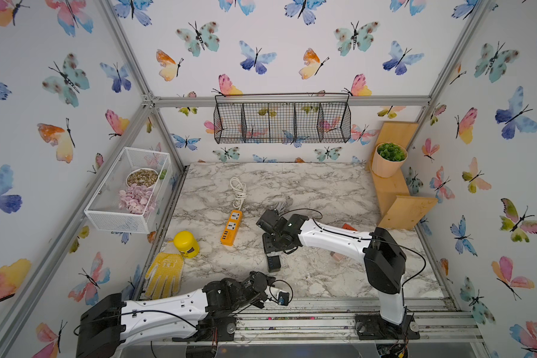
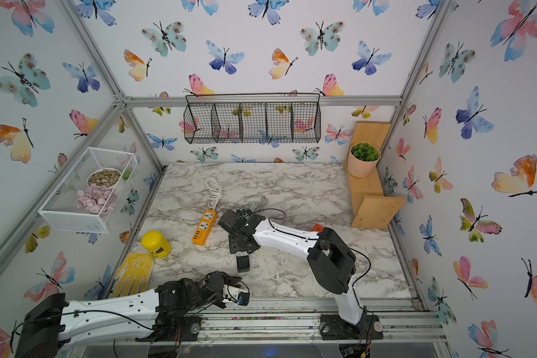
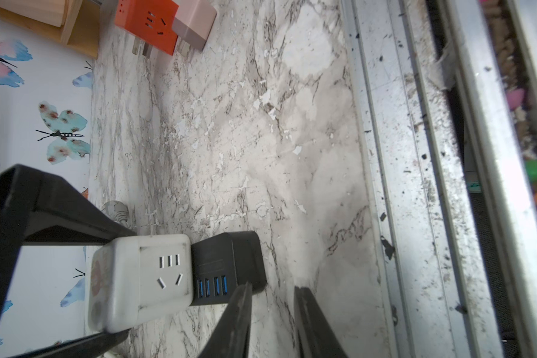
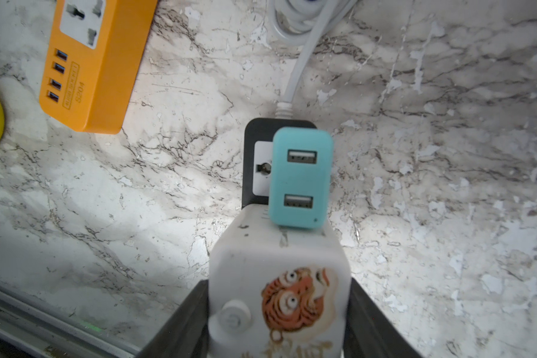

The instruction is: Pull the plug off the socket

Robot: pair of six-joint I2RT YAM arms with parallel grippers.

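In the right wrist view, my right gripper is shut on a white block-shaped plug (image 4: 232,250) with a cartoon face. Beneath the plug lies the black socket strip (image 4: 250,134); a teal USB adapter (image 4: 301,179) sits on the strip behind it. The left wrist view shows the white plug (image 3: 164,277) between the right fingers, right against the strip's USB end (image 3: 220,268). Whether a gap has opened under the plug, I cannot tell. My left gripper stands part open and empty in front of the strip's USB end, its fingers apart.
An orange power strip (image 1: 231,228) lies left of the black one. A yellow container (image 1: 186,244) and yellow glove (image 1: 164,274) are at the left. Orange (image 3: 149,24) and pink (image 3: 194,22) plug blocks lie at the right. Toward the table's back lies a coiled white cable.
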